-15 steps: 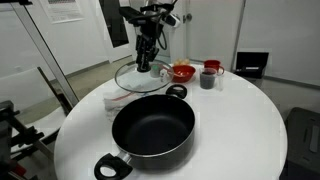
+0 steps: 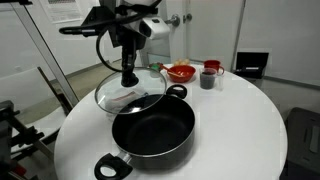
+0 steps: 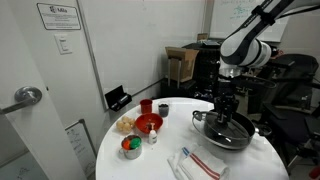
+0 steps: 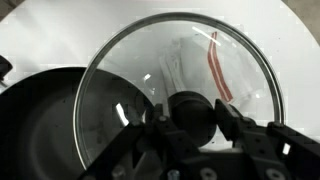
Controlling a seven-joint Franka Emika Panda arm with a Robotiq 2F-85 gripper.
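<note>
My gripper (image 2: pixel 129 74) is shut on the black knob (image 4: pixel 192 117) of a round glass lid (image 2: pixel 108 96). Tilted in exterior view 1, the lid hangs over the left part of a black two-handled pan (image 2: pixel 155 130) on the white table. From the wrist, the clear glass (image 4: pixel 135 55) overlaps the pan (image 4: pixel 40 120) on one side, while a white towel with red stripes (image 4: pixel 218 68) shows through it on the other. In exterior view 2 the lid (image 3: pixel 225 128) stands in front of the pan (image 3: pixel 250 142).
The striped towel (image 3: pixel 198 163) lies flat beside the pan. Farther off are a red bowl (image 3: pixel 149 122), a small pile of yellowish eggs (image 3: pixel 125 125), a small container of colored items (image 3: pixel 131 147), a white bottle (image 3: pixel 152 132) and cups. To the pan's right the table (image 2: pixel 240 125) is bare.
The lid's tilt has changed. The pan has stayed in place.
</note>
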